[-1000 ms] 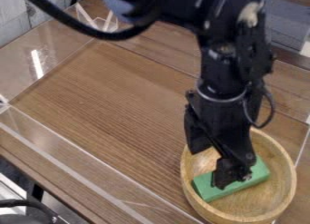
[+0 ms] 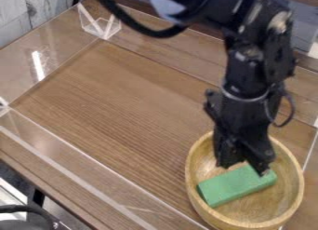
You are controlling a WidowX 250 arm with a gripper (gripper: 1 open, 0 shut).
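A green block (image 2: 233, 186) lies in a round wooden bowl (image 2: 205, 206) at the lower right. My black gripper (image 2: 243, 155) hangs over the back of the bowl, above the block. Its fingertips are blurred; it looks shut, and I see nothing held in it.
The bare wooden table (image 2: 106, 108) fills the middle and left. A clear plastic item (image 2: 102, 20) is at the upper left. Pale wall panels edge the back.
My gripper has moved a little to the right over the bowl. The block remains in the bowl.
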